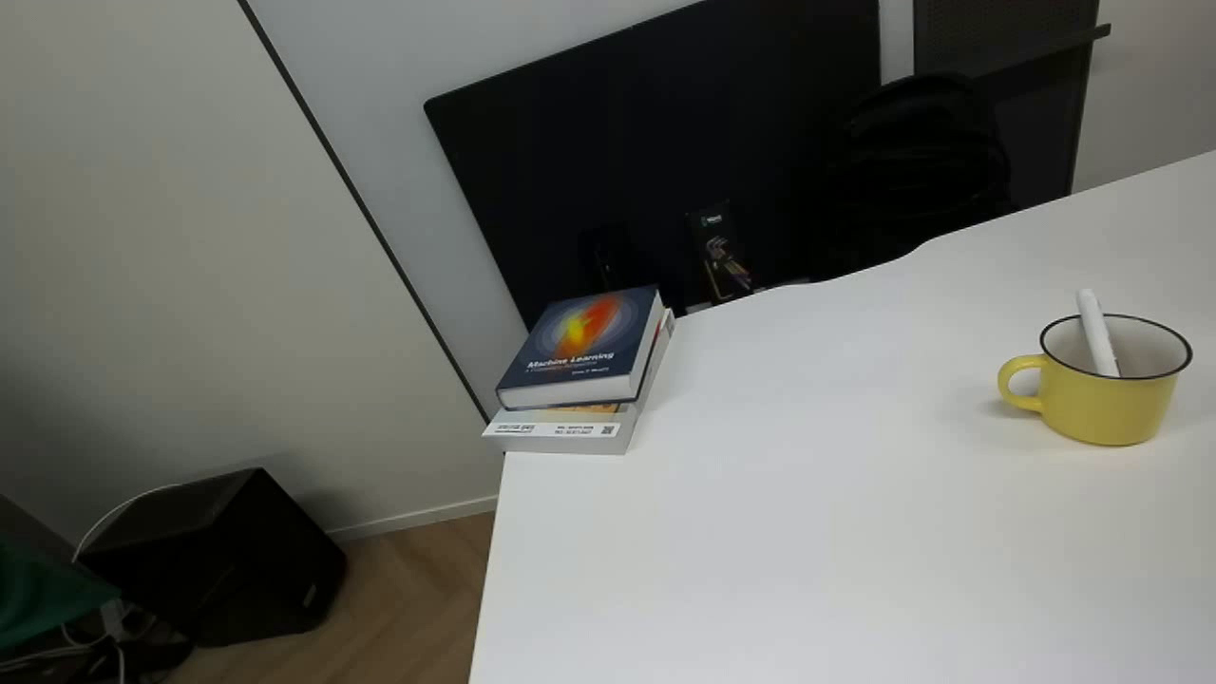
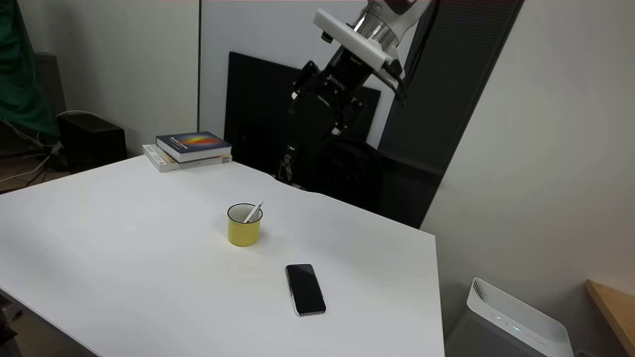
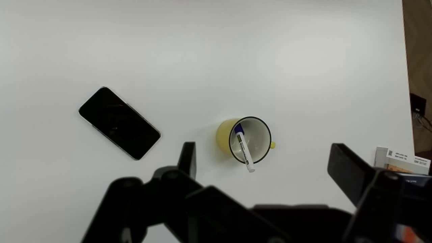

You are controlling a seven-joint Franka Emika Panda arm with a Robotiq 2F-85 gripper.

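Observation:
A yellow enamel mug [image 1: 1100, 405] with a dark rim stands upright on the white table. Leaning inside it is a white marker [image 3: 245, 150], its purple cap end down in the mug and its other end over the rim. A black phone [image 2: 306, 289] lies flat beside the mug, outside exterior view 1. High above the table's far side, my gripper [image 2: 314, 113] is open and empty. From the wrist, the gripper shows widely parted fingers, with the mug and marker seen far below the gap.
Two stacked books [image 1: 579, 353] sit at the table's corner, a blue one on top. A black monitor [image 1: 638, 148] and a backpack [image 1: 918, 171] are behind the table edge. Much of the white tabletop [image 2: 137, 238] is bare.

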